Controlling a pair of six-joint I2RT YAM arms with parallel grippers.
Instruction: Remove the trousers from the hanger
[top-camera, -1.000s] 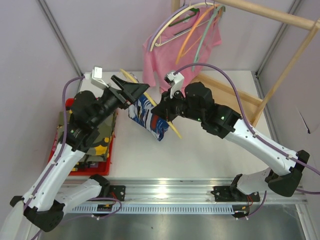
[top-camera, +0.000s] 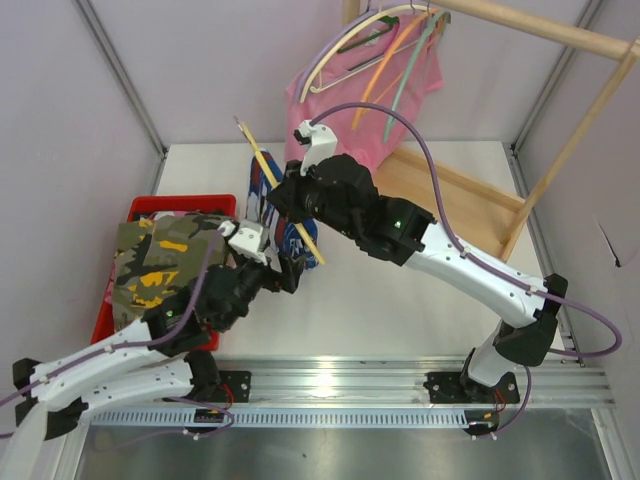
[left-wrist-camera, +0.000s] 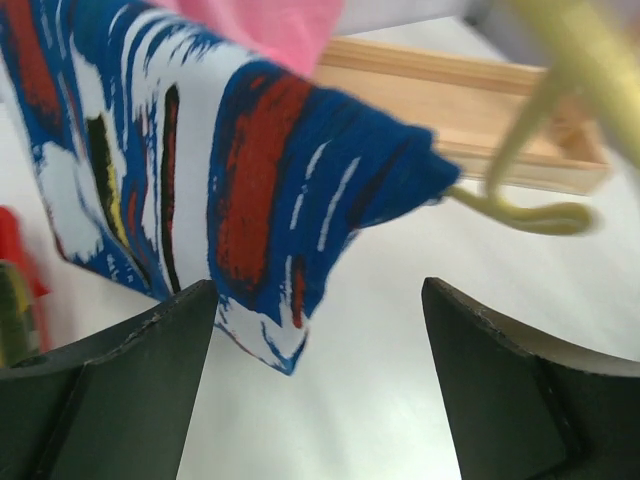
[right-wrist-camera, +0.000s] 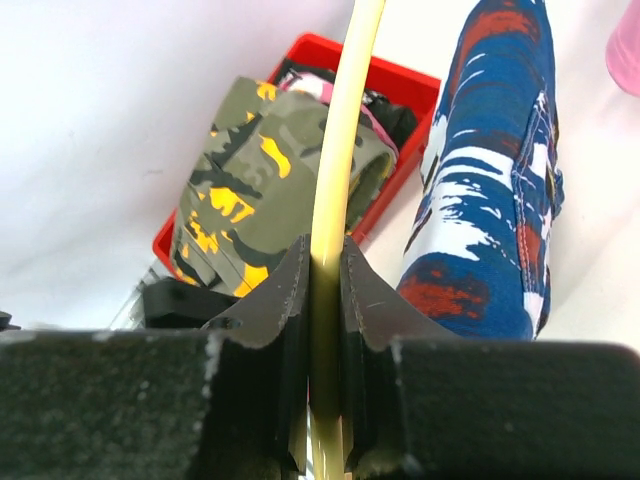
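Observation:
The yellow hanger (top-camera: 258, 152) slants down across the middle of the top view, with my right gripper (top-camera: 285, 198) shut on its bar. In the right wrist view the hanger (right-wrist-camera: 343, 130) runs straight between the fingers. Blue, white and red patterned trousers (top-camera: 262, 188) hang from it, partly hidden by the right arm from above. My left gripper is open; in its view the trousers (left-wrist-camera: 250, 170) lie ahead of and above the fingertips, with the hanger's curled yellow end (left-wrist-camera: 550, 218) to their right. Nothing is between the left fingers.
A red bin (top-camera: 222, 203) at the left holds camouflage clothing (top-camera: 165, 262). Behind, a wooden rack (top-camera: 540, 22) carries a pink shirt (top-camera: 300, 118) and several hangers. The white table is clear at the centre right.
The left gripper has drawn back from the hanger's upper part, swung low, and come in near the trousers' lower part. The right gripper has shifted left with the hanger and trousers.

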